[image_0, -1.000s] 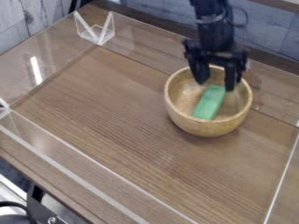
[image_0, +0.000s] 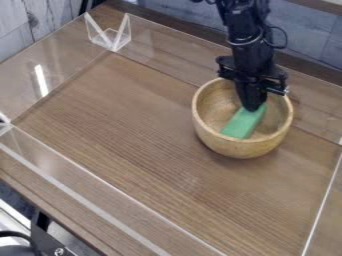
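A wooden bowl (image_0: 214, 135) sits toward the back right of the table, holding a green oblong object (image_0: 242, 121). My black gripper (image_0: 250, 97) reaches down from the top into the back right of the bowl, at the upper end of the green object. Its fingertips are dark and small, so whether anything is between them cannot be told.
A clear plastic piece (image_0: 110, 32) stands at the back left. The table (image_0: 120, 140) is bare across the middle and front. A ledge and wall run along the back, and a cable lies at the bottom left corner.
My gripper has come down from above the back of the bowl into it, over the green object's upper end.
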